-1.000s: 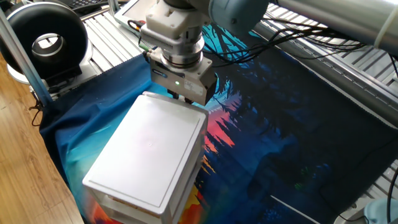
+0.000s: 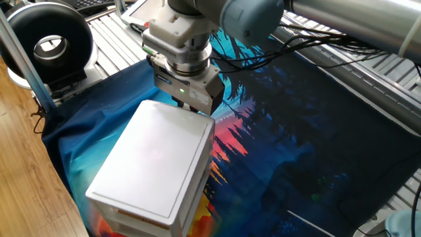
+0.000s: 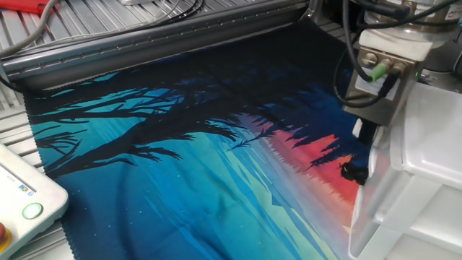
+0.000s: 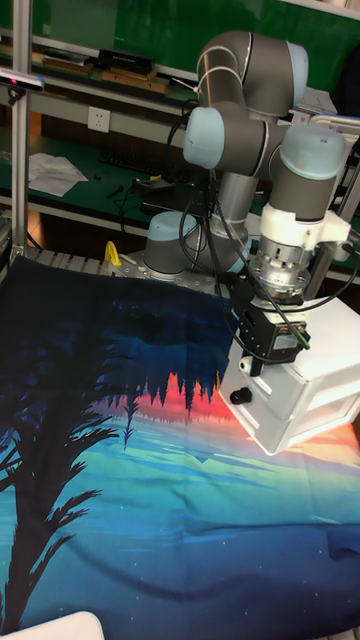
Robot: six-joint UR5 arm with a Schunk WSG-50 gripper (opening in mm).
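Observation:
A white box-shaped drawer unit [image 2: 151, 158] stands on the printed cloth in exterior view 1. Its pale top and side [image 4: 309, 373] also show in exterior view 3. Close against the unit's far end is my gripper [image 2: 186, 106], pointing down, its dark fingers partly hidden by the top edge. Exterior view 2 has the gripper body [image 3: 382, 90] directly beside the white wall. A small black piece [image 3: 354, 171] sits low against that wall; whether it is a fingertip or a knob is unclear. The gap between the fingers cannot be made out.
The dark blue cloth [image 2: 289, 151] with a tree print covers the table, mostly bare and slightly wrinkled. A black ring-shaped object [image 2: 46, 46] stands at the far left corner. A teach pendant [image 3: 29, 198] lies at the cloth's edge. Loose cables [image 2: 309, 45] hang by the arm.
My gripper has shifted left in exterior view 1. The far end of the white unit has moved a little left too, so the unit is slightly turned.

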